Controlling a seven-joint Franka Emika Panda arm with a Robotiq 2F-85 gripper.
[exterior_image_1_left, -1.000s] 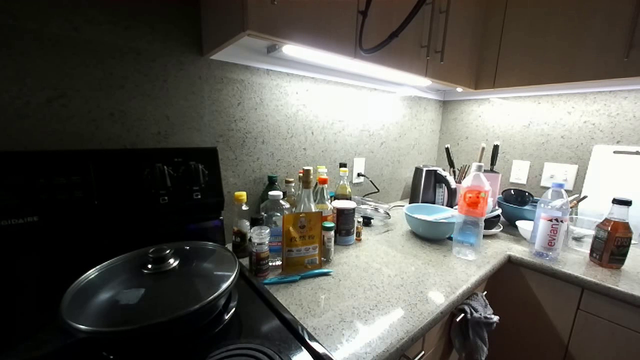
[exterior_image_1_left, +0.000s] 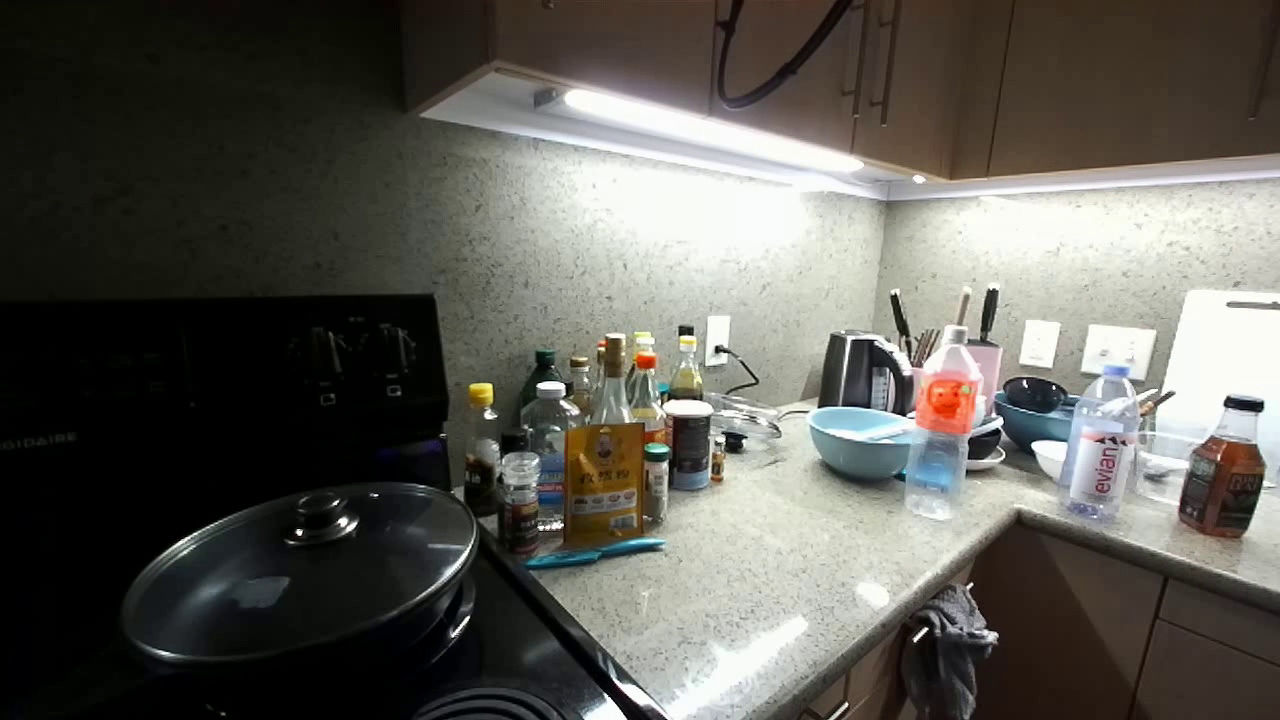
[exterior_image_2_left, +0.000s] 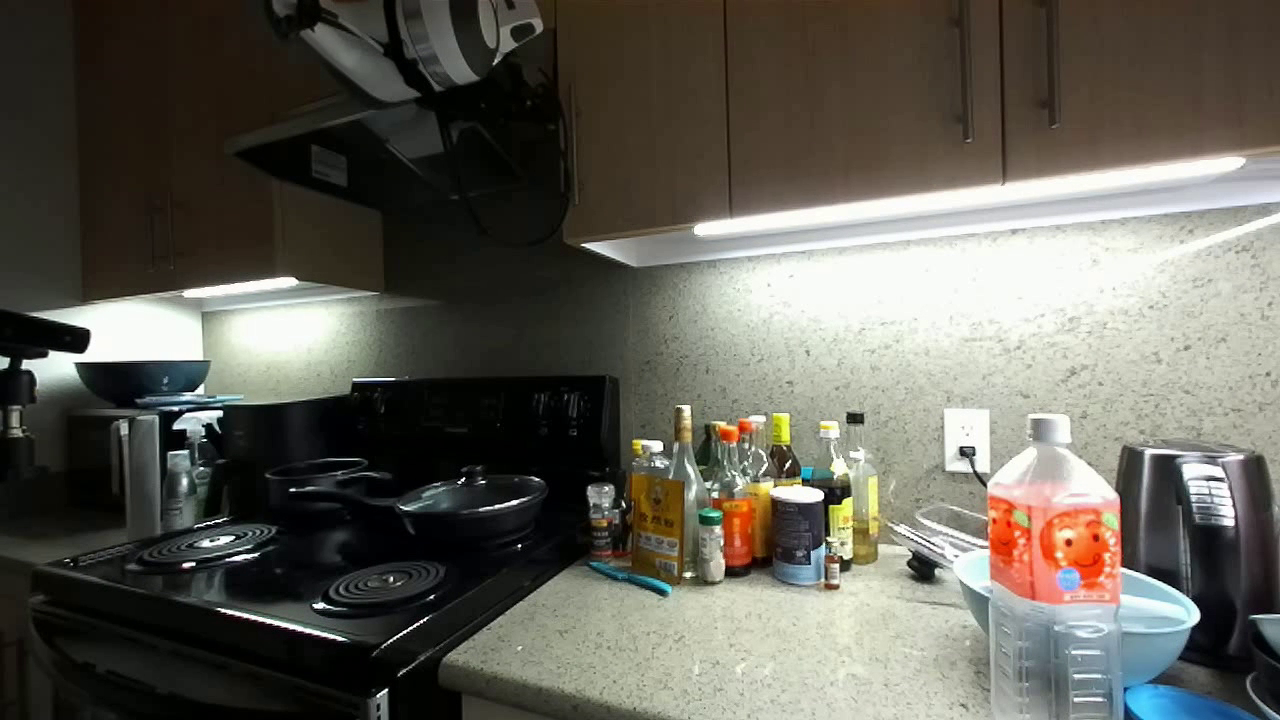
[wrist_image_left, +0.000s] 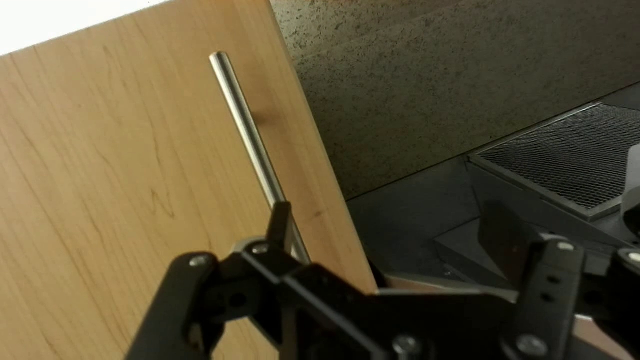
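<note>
My gripper stands open in the wrist view, its two black fingers (wrist_image_left: 279, 225) wide apart with nothing gripped between them. A light wooden cabinet door (wrist_image_left: 138, 156) fills the left of that view. Along its edge runs a slim metal bar handle (wrist_image_left: 249, 129), whose lower end passes behind the left finger; whether they touch I cannot tell. The right finger lies beyond the door's edge, over the dark hood area. In exterior view 2 the white arm (exterior_image_2_left: 438, 42) is high up by the range hood, the gripper hard to make out there.
The range hood (exterior_image_2_left: 348, 150) and its mesh filter (wrist_image_left: 564, 156) lie close to the arm. Below are a lidded pan (exterior_image_1_left: 306, 576) on the stove, several bottles, and a tall clear bottle (exterior_image_2_left: 1056, 576) on the counter. A black cable (exterior_image_1_left: 780, 78) hangs before the upper cabinets.
</note>
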